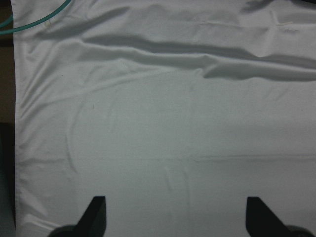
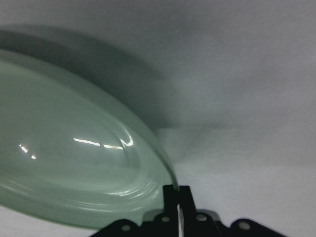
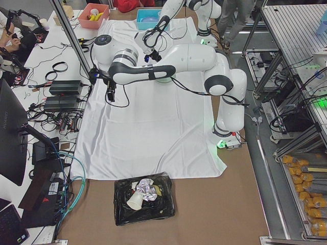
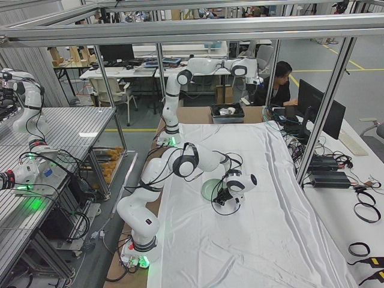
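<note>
A pale green plate (image 2: 84,143) fills the left of the right wrist view, with my right gripper shut on its near rim. The same plate (image 4: 209,186) is on the white cloth in the camera right view, the gripper at its edge. My left gripper is open above bare white cloth (image 1: 163,118), its fingertips wide apart. In the camera left view the left arm (image 3: 179,58) reaches across the cloth and partly hides the plate.
A black-lined bin (image 3: 166,204) with rubbish lies beyond the cloth. A red box (image 3: 84,20) and a blue box (image 3: 157,15) sit at the opposite end. Monitors and cables crowd the side table. Much of the cloth is clear.
</note>
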